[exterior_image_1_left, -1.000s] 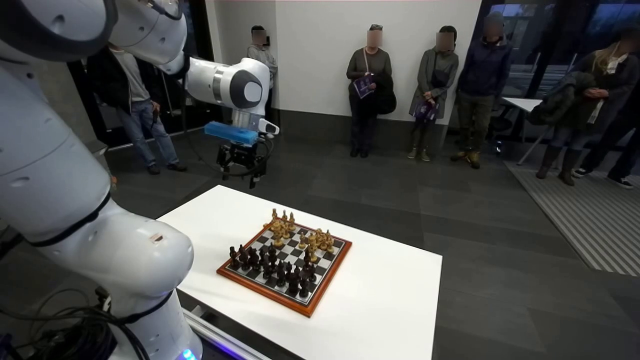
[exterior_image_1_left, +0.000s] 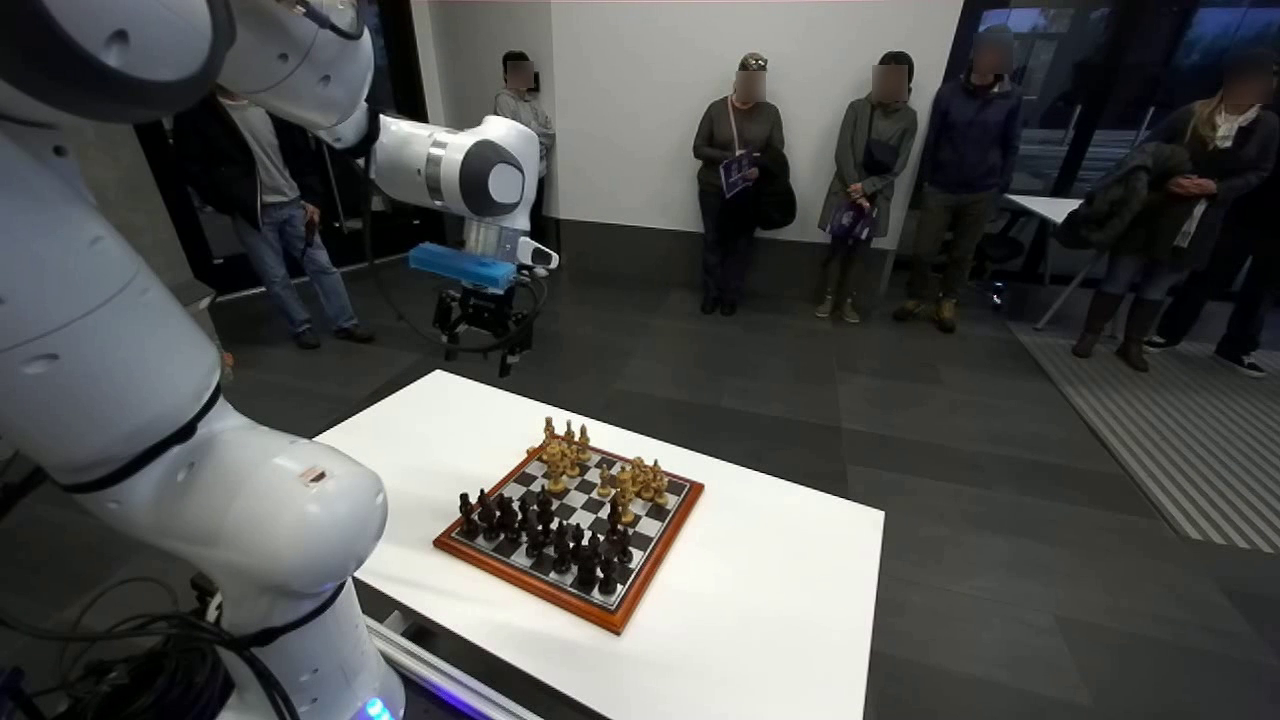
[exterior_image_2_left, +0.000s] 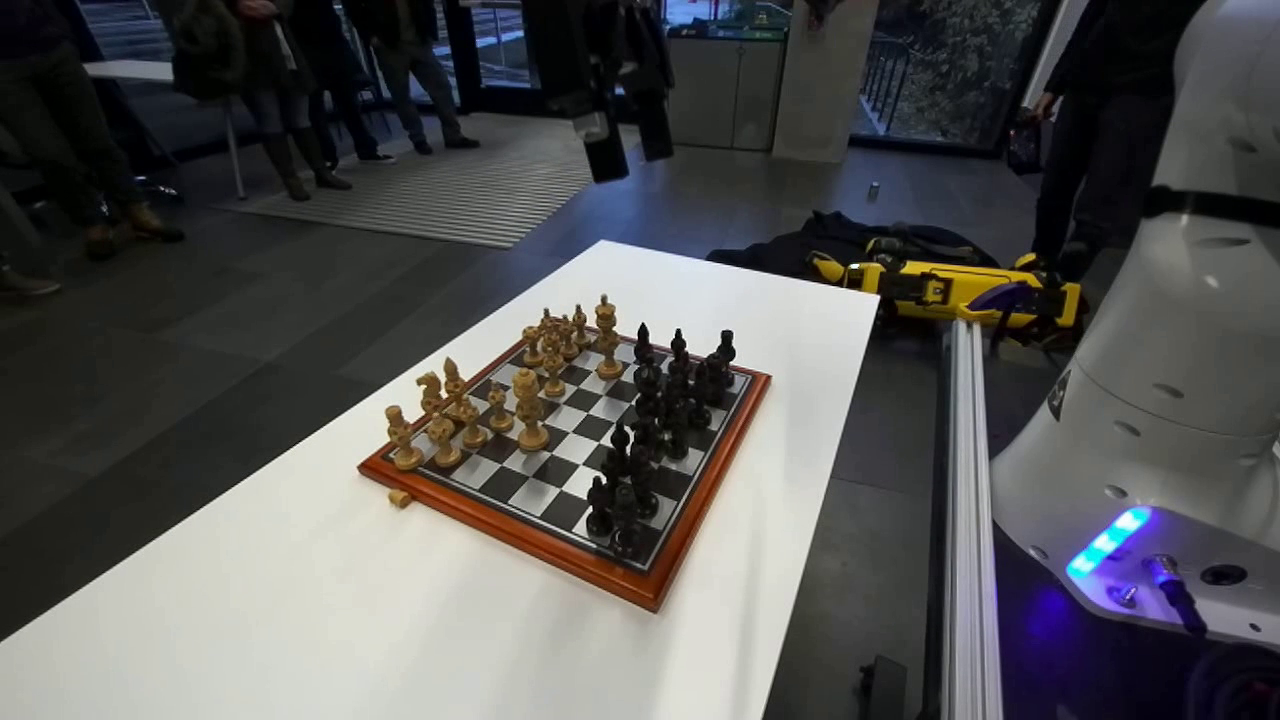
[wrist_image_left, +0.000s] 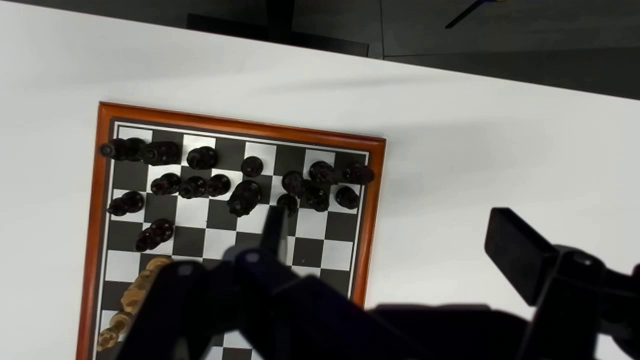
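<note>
A chessboard (exterior_image_1_left: 636, 595) with an orange-brown wooden frame lies on the white table. Dark pieces (exterior_image_2_left: 648, 390) crowd the side nearer the robot's base, and light wooden pieces (exterior_image_2_left: 528, 414) stand mainly on the opposite side. One small light piece (exterior_image_2_left: 398, 498) is off the board, on the table by its frame. High above the table hangs my gripper (exterior_image_1_left: 480, 355), open and touching nothing. Its two black fingers are wide apart in the wrist view, where the gripper hides the lower part of the board and most light pieces.
Bare white table (exterior_image_1_left: 768, 576) surrounds the board. A metal rail (exterior_image_2_left: 966, 516) runs between the table and the robot's base. Several people stand back from the table, and a yellow machine (exterior_image_2_left: 960, 290) lies on the floor beyond it.
The arm, gripper, board and pieces look the same as a second ago. Only a bystander's leaflet and stance have shifted slightly.
</note>
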